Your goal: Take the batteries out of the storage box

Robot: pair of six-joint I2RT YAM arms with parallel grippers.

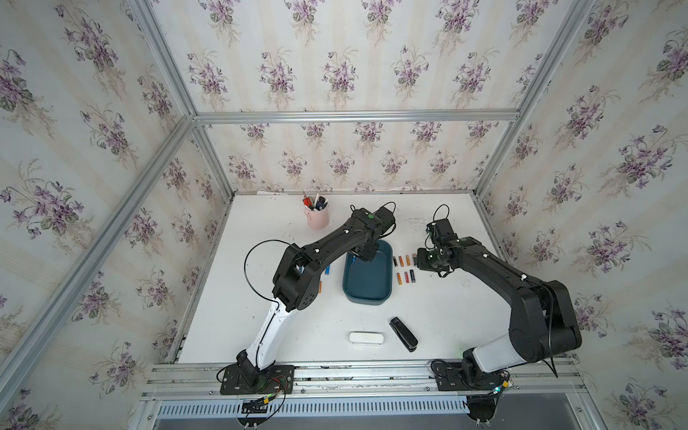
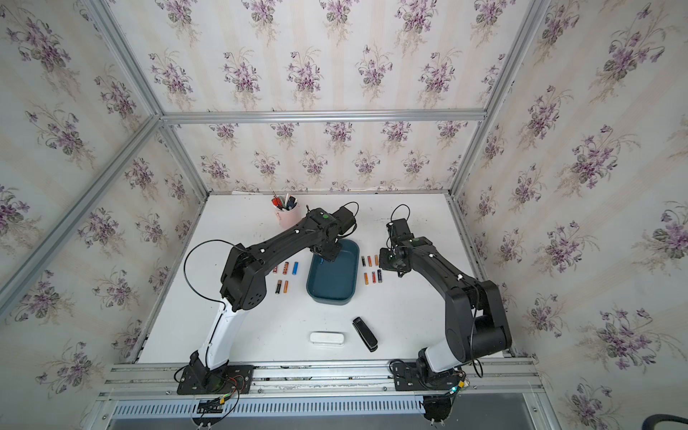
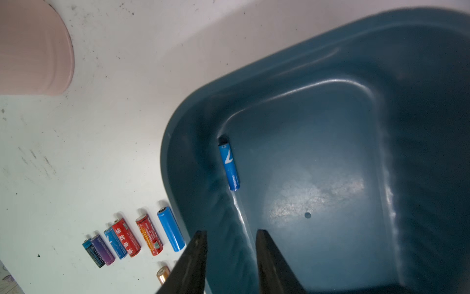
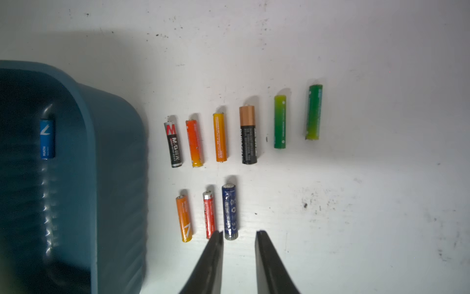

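Note:
The dark teal storage box (image 1: 367, 283) holds a blue battery (image 3: 228, 166) along its inner side. My left gripper hangs over the box, part open with nothing between its fingers; the battery lies ahead of it. My right gripper is over the table right of the box, also open and empty. Beside the box on that side lie rows of loose batteries, among them an orange one (image 4: 219, 137) and a dark blue one (image 4: 230, 211). More batteries, including a red one (image 3: 126, 237), lie on the box's left.
A pink pen cup (image 1: 316, 217) stands at the back left. A white case (image 1: 366, 337) and a black stapler (image 1: 403, 334) lie near the front edge. The back right of the table (image 1: 430, 208) is mostly clear.

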